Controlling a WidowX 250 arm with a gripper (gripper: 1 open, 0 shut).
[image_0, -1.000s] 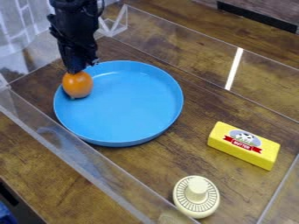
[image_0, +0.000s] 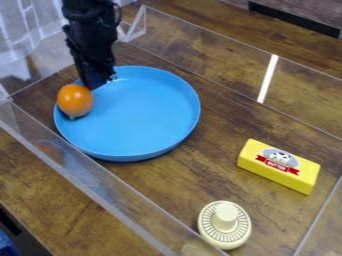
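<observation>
My black gripper (image_0: 94, 68) is above the upper-left rim of a blue plate (image_0: 134, 115), over and a little behind an orange round object (image_0: 75, 99) that sits on the plate's left part. Its fingertips are small and dark, and I cannot tell how far apart they stand.
A yellow butter box (image_0: 278, 165) lies on the wooden table at the right. A white knobbed round object (image_0: 225, 224) stands at the front. Clear plastic edges run along the left and front. The back right of the table is clear.
The plate and orange object have shifted slightly left, the orange also a little toward the front compared with about a second ago. The gripper is raised off the orange object.
</observation>
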